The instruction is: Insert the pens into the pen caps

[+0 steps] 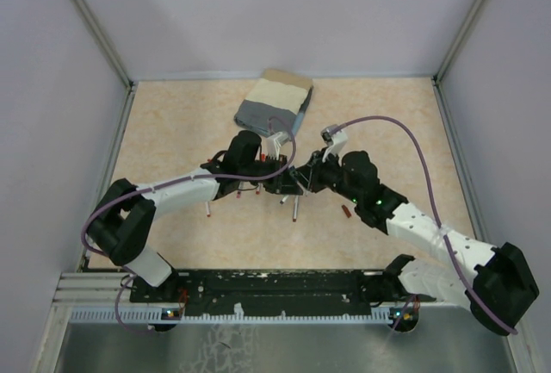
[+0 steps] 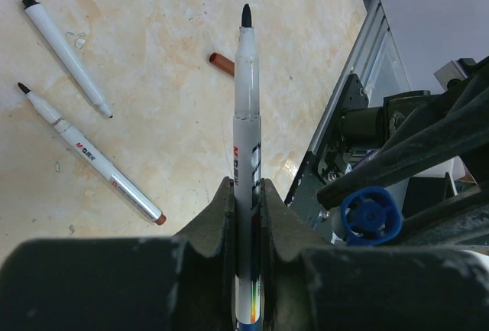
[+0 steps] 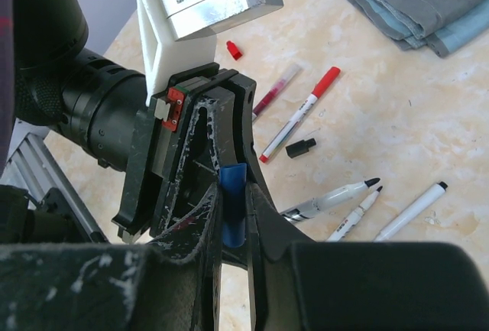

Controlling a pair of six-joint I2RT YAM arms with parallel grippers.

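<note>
In the left wrist view a white marker [image 2: 247,147] lies between the fingers of my left gripper, its black tip pointing away from the gripper. The fingers close in on both sides of its barrel. My right gripper is shut on a small blue cap [image 3: 234,205]. That cap's open end shows as a blue ring at the right of the left wrist view, apart from the marker's tip. Seen from above, the left gripper [image 1: 288,185] and right gripper [image 1: 306,179] are close together over the table's middle.
Beneath lie an uncapped marker [image 2: 95,155], a white pen [image 2: 69,56] and a brownish-red cap [image 2: 221,63]. A red pen [image 3: 302,113], a black cap [image 3: 300,147] and a red cap [image 3: 234,50] are scattered farther off. Folded cloth [image 1: 275,102] rests at the back.
</note>
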